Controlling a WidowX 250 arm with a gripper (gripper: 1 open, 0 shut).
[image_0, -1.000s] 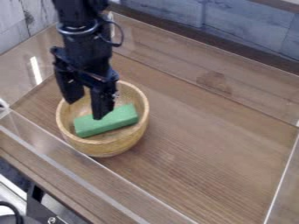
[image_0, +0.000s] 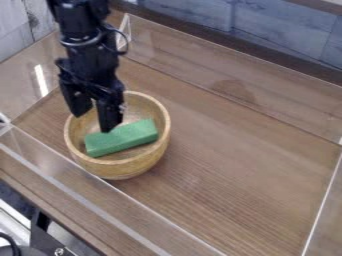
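A green rectangular block (image_0: 120, 138) lies tilted inside a round wooden bowl (image_0: 147, 158) at the centre-left. My black gripper (image_0: 94, 108) is over the left back part of the bowl, above and left of the block, its fingers open and apart from the block.
The wooden tabletop (image_0: 241, 170) is clear to the right and back of the bowl. Grey-blue walls (image_0: 241, 30) stand at the back. A dark cable lies at the lower left corner, off the front edge.
My gripper has moved a little left.
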